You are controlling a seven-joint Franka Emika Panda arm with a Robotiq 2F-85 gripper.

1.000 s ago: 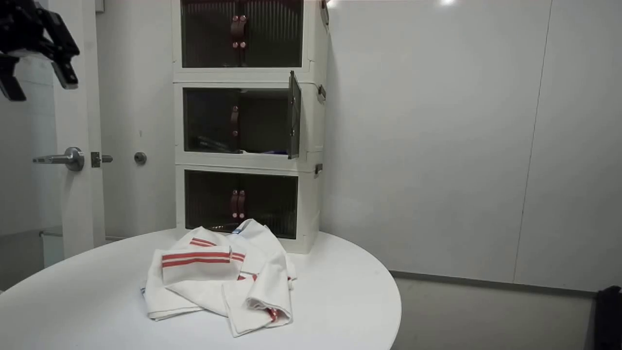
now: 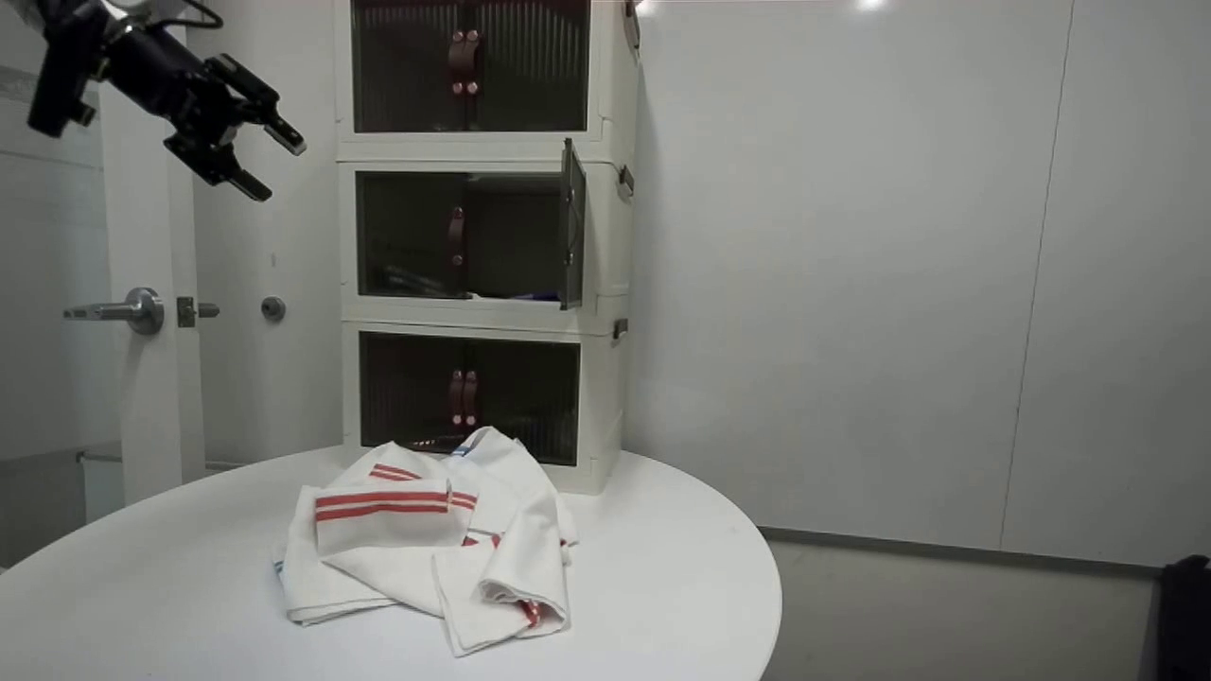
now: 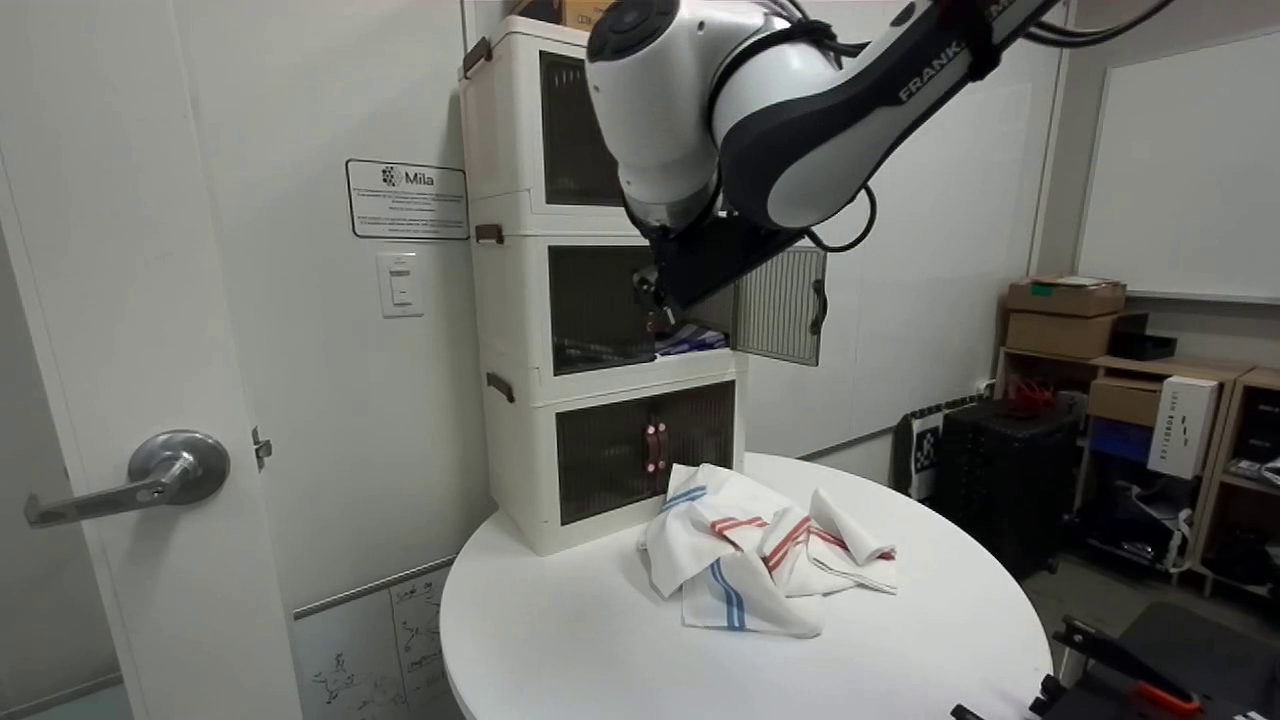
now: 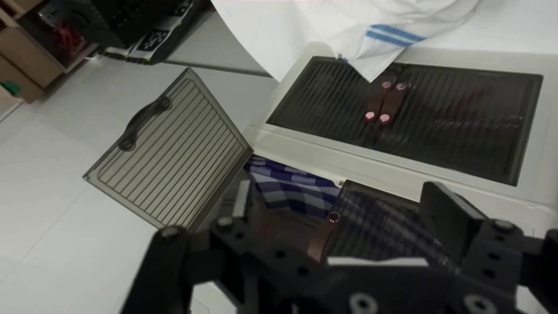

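Note:
My gripper [image 2: 289, 172] hangs in the air at the upper left, in front of the stacked cabinet [image 2: 604, 397]. Its fingers stand apart, and nothing shows between them. In the wrist view the gripper faces the middle compartment, whose one door [image 4: 172, 151] is swung open. Dark blue and white checked cloth [image 4: 293, 188] lies inside that compartment. The other middle door [image 3: 596, 306] is closed. White towels with red and blue stripes [image 3: 768, 552] lie crumpled on the round white table, at the foot of the cabinet.
The lower compartment's doors [image 2: 409, 386] and the upper ones [image 2: 409, 68] are closed. Bare tabletop [image 2: 670, 567] extends right of the towels. A room door with a lever handle [image 3: 180, 468] stands left of the cabinet.
The gripper has come rightward from the far upper left, toward the cabinet, and has turned. Towels and cabinet doors look the same.

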